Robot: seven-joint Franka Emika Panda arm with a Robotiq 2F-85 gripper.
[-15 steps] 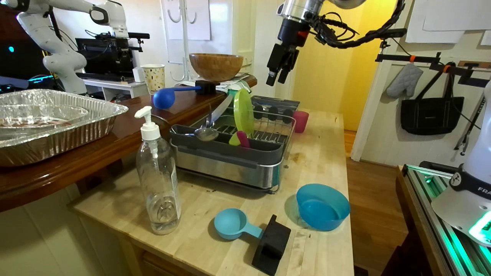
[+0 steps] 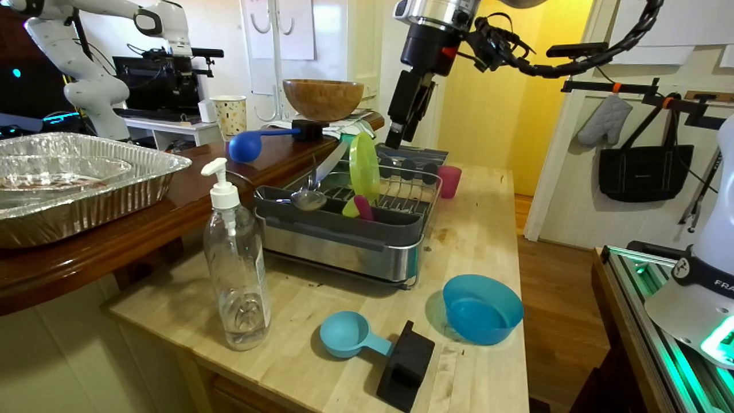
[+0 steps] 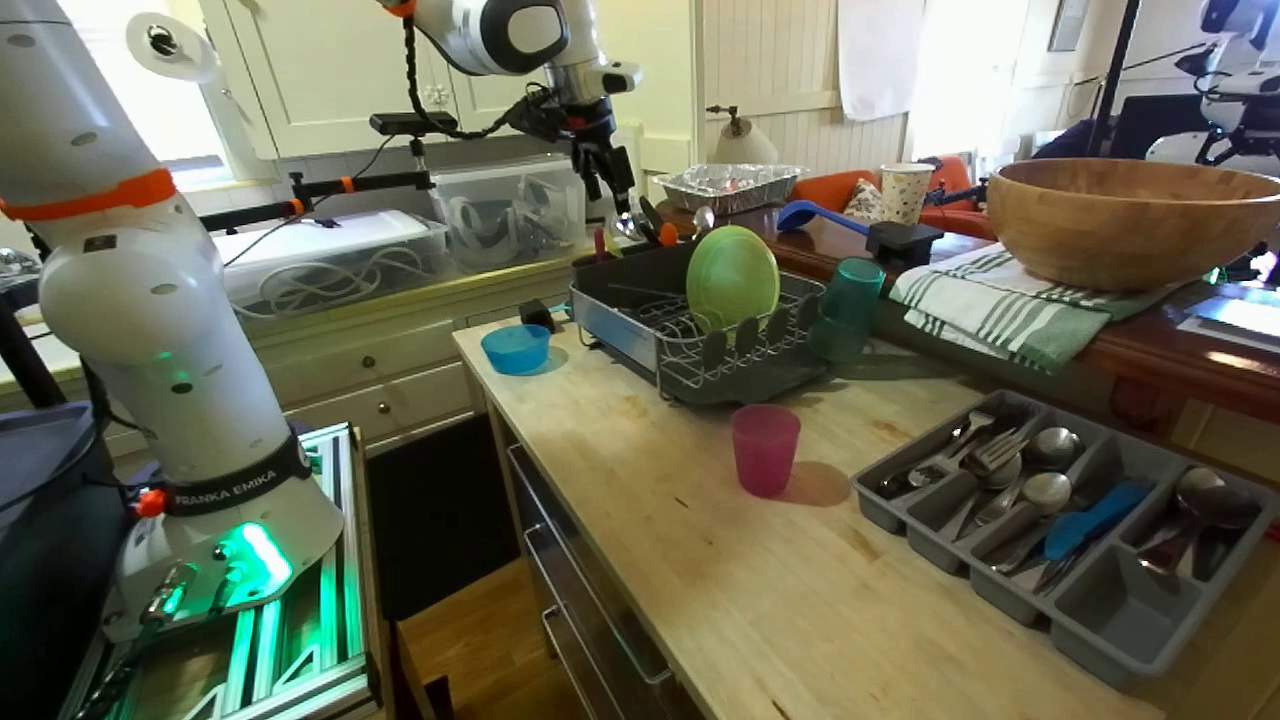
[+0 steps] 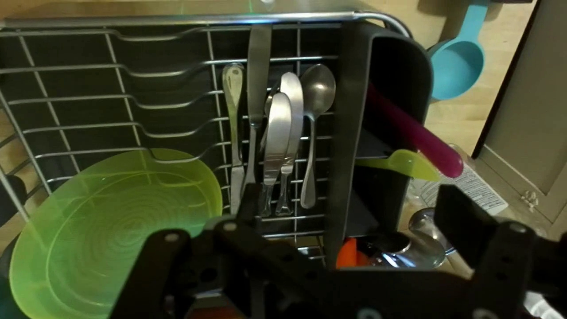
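Observation:
My gripper is open and empty; its two dark fingers stand wide apart in the wrist view. In exterior view 1 the gripper (image 2: 402,136) hangs above the dish rack (image 2: 330,237), clear of it. Below lie several knives and spoons on the rack's wires, among them a spoon (image 4: 317,87) beside the dark utensil holder (image 4: 348,143). A green plate (image 4: 127,212) leans in the rack to their left. The holder contains a magenta handle (image 4: 420,133), a yellow-green utensil (image 4: 409,164), something orange (image 4: 349,254) and metal pieces partly hidden by the gripper.
Around the rack stand a pump bottle (image 2: 237,282), a turquoise scoop (image 2: 346,334), a blue bowl (image 2: 481,310) and a magenta cup (image 3: 765,450). A grey cutlery tray (image 3: 1134,606) holds mixed utensils. On the raised ledge is a wooden bowl (image 3: 1134,222). Bare counter (image 3: 672,528) lies before the cup.
In exterior view 1 the gripper has moved left and somewhat lower, and its fingers have turned relative to the camera. The rack and counter items look unmoved.

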